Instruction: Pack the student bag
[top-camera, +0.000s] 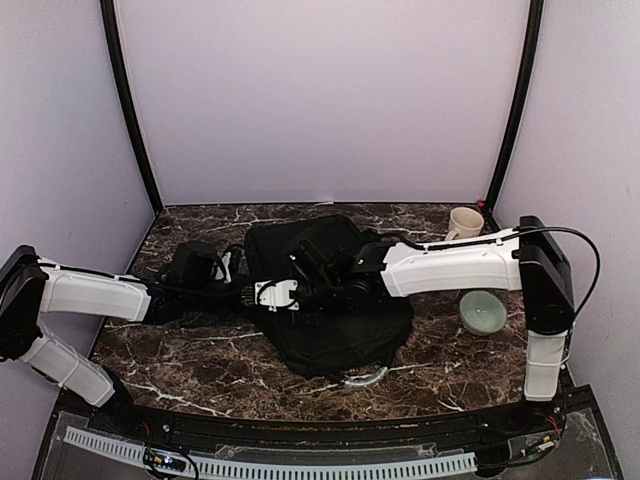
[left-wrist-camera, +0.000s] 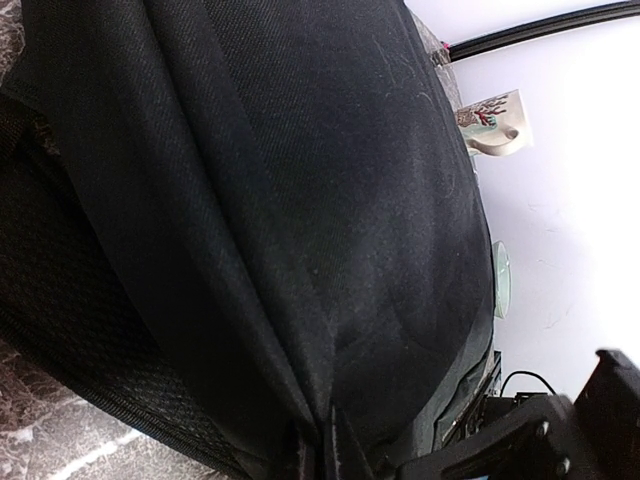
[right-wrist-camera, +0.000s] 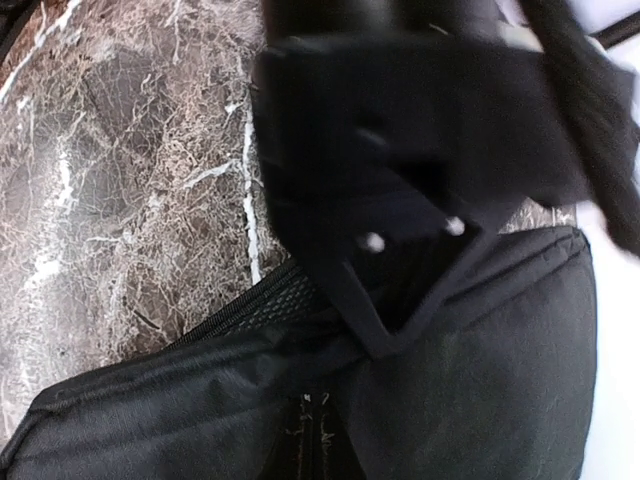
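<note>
The black bag (top-camera: 340, 335) lies flat on the dark marbled table, its middle covered by my right arm. In the left wrist view, a fold of the bag's cloth (left-wrist-camera: 240, 230) runs down to my left gripper, which is shut with that fold at its fingertips. My right gripper is shut over the bag's black side (right-wrist-camera: 180, 425); nothing distinct shows between its fingers. From above, both grippers meet at the bag's left edge, the left (top-camera: 246, 292) and right (top-camera: 262, 293) almost touching. Any zipper pull there is hidden.
A cream mug (top-camera: 463, 222) stands at the back right, and a pale green bowl (top-camera: 482, 312) sits right of the bag. A light handle loop (top-camera: 365, 378) lies at the bag's front edge. Front left, the table (top-camera: 190, 380) is clear.
</note>
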